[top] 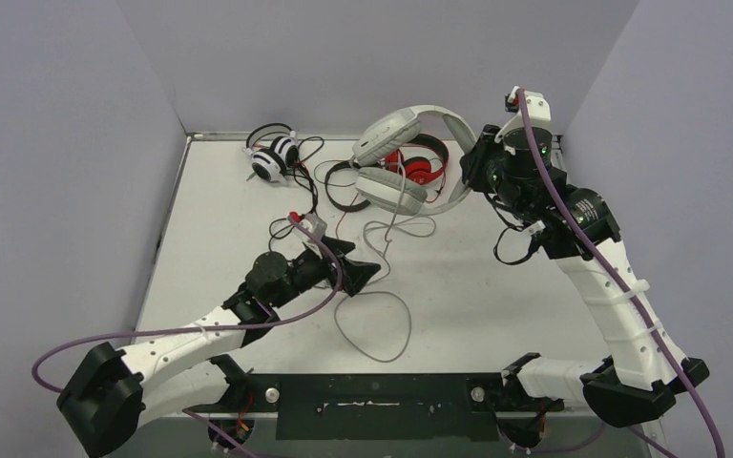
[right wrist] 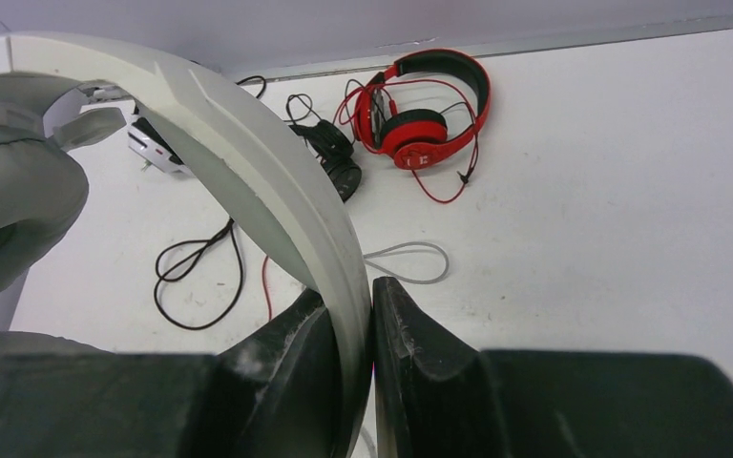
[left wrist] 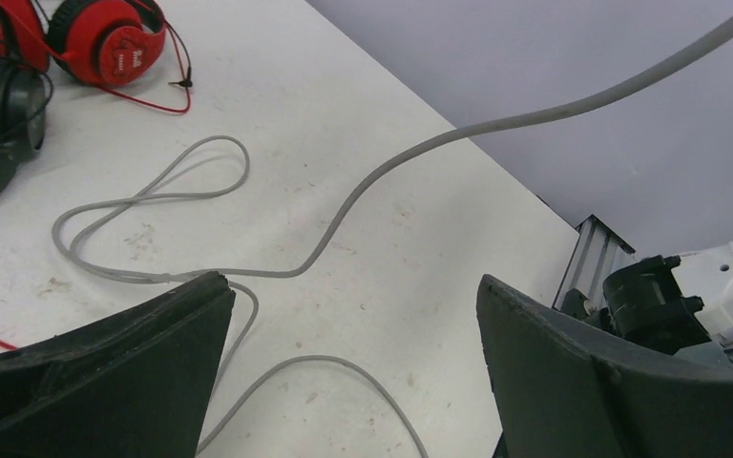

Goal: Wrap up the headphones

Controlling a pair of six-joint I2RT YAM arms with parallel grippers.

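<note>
My right gripper is shut on the headband (right wrist: 239,143) of the white headphones (top: 382,189), which hang raised over the back half of the table. Their grey cable (top: 374,294) drops from an ear cup and lies in loops on the white surface. In the left wrist view one stretch of the cable (left wrist: 378,174) rises off the table toward the upper right. My left gripper stands open, with its fingers (left wrist: 124,367) spread wide above part of the cable. Nothing is clamped between them.
Black-and-white headphones (top: 269,160) lie at the back left, beside black tangled cords. Red headphones (right wrist: 422,134) and black headphones (right wrist: 329,157) rest at the back middle. The right third of the table (top: 525,305) is bare.
</note>
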